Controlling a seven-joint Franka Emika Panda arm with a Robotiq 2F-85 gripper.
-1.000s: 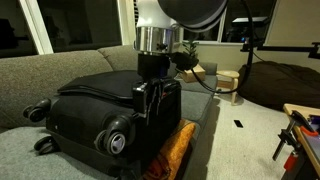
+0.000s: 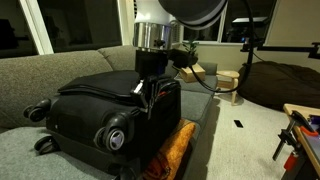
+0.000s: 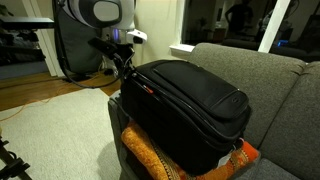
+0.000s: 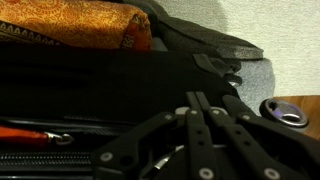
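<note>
A black suitcase lies on its side on the sofa, wheels toward the near left in exterior view 1. My gripper is shut over the suitcase's edge, with nothing showing between its fingers. In exterior view 2 the gripper hangs at the far left top corner of the suitcase. A zipper and a red strip run along the suitcase at lower left in the wrist view. Whether the fingertips touch the fabric I cannot tell.
Patterned orange cloth lies under the suitcase on the grey sofa. Pale carpet is open beside it. A wooden table edge stands at the right, and a small round table farther back.
</note>
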